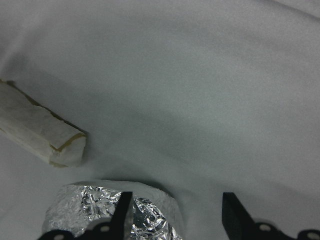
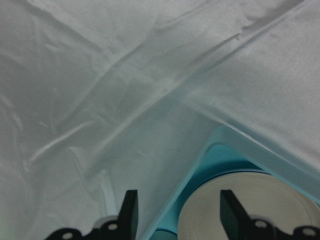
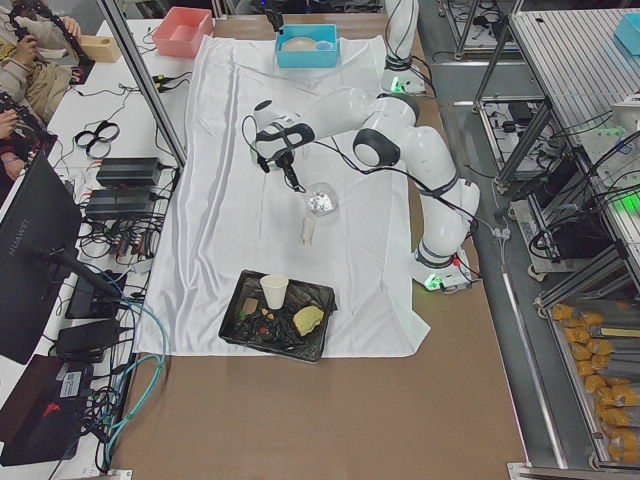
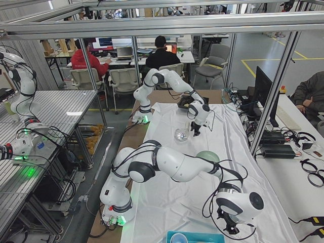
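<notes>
My left gripper stands open low over the white cloth [image 1: 200,100]. Beneath and left of it lies a crumpled foil object [image 1: 92,202], and farther left a paper-wrapped roll [image 1: 42,125]; both show as small shapes mid-cloth in the camera left view. My right gripper is open above the corner of a blue bin [image 2: 220,135], which holds a round beige disc [image 2: 240,205]. A green round item [image 4: 207,157] sits on the cloth between the arms.
A black tray [image 3: 255,330] with a white cup [image 3: 274,290] and a yellow piece [image 3: 308,319] lies near the front of the cloth. A monitor [image 3: 35,260] and cables line the left side.
</notes>
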